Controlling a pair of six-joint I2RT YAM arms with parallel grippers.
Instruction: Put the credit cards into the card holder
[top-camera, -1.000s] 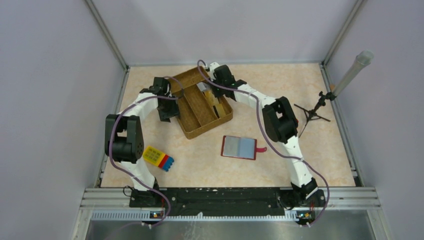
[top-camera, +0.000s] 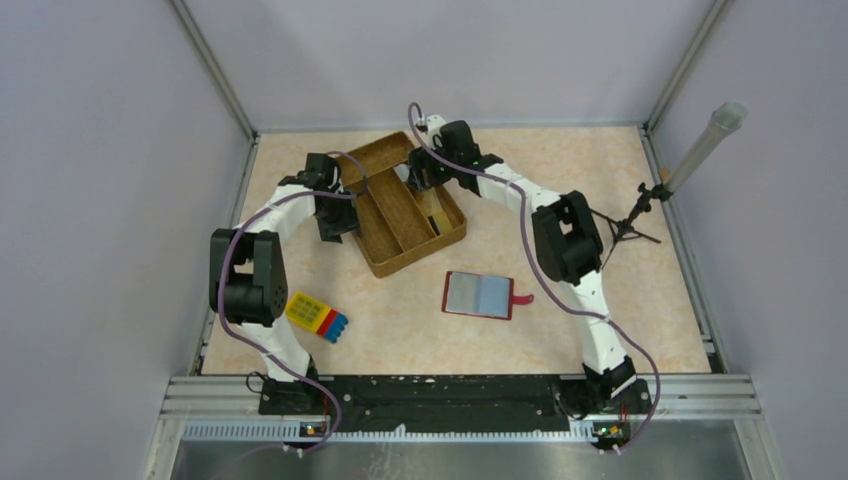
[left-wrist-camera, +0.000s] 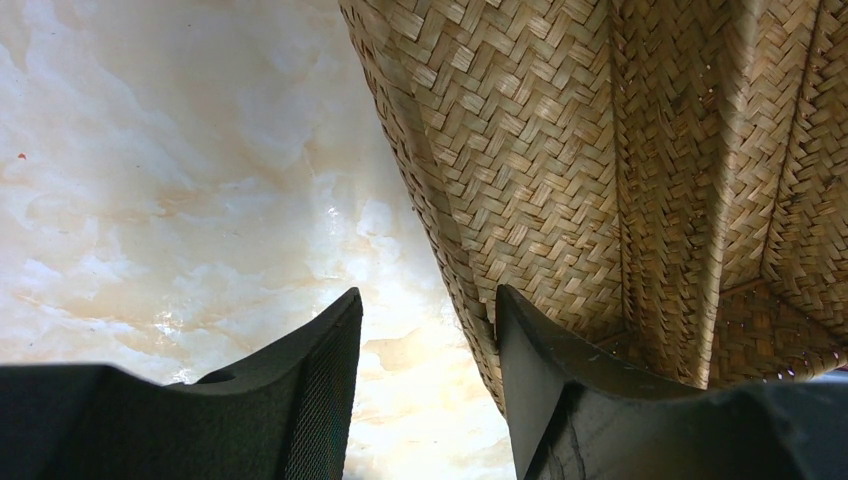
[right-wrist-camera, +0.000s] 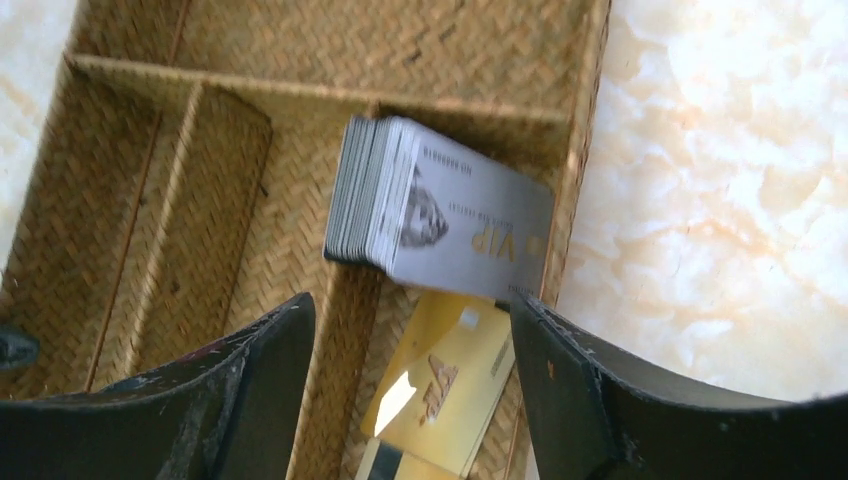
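Several silver cards (right-wrist-camera: 470, 215), the front one marked VIP, lean fanned against a divider and the right wall of the woven box. Below them, gold cards (right-wrist-camera: 440, 380) lie flat in the same compartment. My right gripper is over that compartment, its fingers wide apart with nothing held. The card holder (top-camera: 478, 296), dark red with clear pockets, lies open on the table. At the box's left side, my left gripper has the woven box's (left-wrist-camera: 530, 150) wall rim between its fingers; the rim meets the right finger.
Two box compartments left of the cards look empty. A yellow, red and blue toy-like object (top-camera: 316, 316) lies at the front left. A small tripod (top-camera: 632, 220) stands at the right. Bare table surrounds the card holder.
My right gripper moved toward the silver cards. Its fingers closed in the woven box without catching a single silver card, and have opened again. These cards look shifted slightly. The left arm, box and card holder stay put.
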